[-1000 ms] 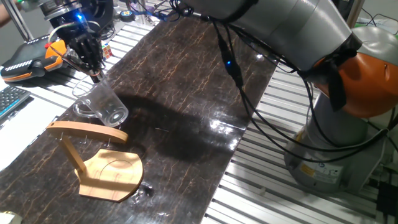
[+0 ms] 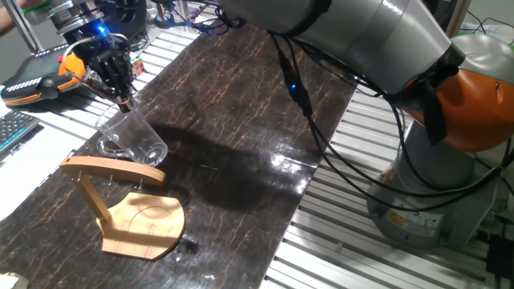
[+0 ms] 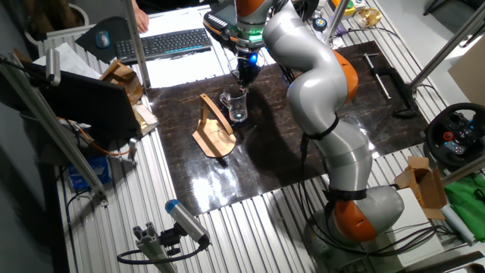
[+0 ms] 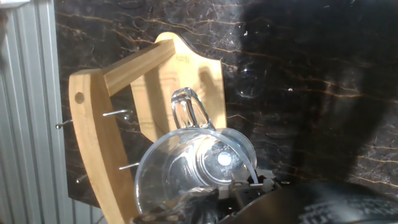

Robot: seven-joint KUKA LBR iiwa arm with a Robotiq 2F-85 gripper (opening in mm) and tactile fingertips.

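A clear glass mug (image 2: 138, 138) hangs tilted below my gripper (image 2: 126, 106), which is shut on its rim. Its handle points toward the wooden mug rack (image 2: 112, 169). In the wrist view the mug (image 4: 186, 158) shows its open mouth, and the handle overlaps the rack's base from this angle. The gripper is at the bottom edge there, its fingers partly hidden by dark material. Seen from above, the mug (image 3: 236, 104) is just beside the rack (image 3: 214, 139). Thin metal pegs stick out of the rack's curved top bar, and none of them bears anything.
Dark marble-patterned board (image 2: 233, 120) lies under the rack, with wide clear room toward the robot's base. An orange-and-black case (image 2: 48, 79) and a keyboard (image 3: 163, 45) sit beyond its edge. Loose cables (image 2: 321, 144) hang from the arm.
The mug and gripper have shifted only slightly, with the mug's base a little lower in the exterior view. The rack stays in place.
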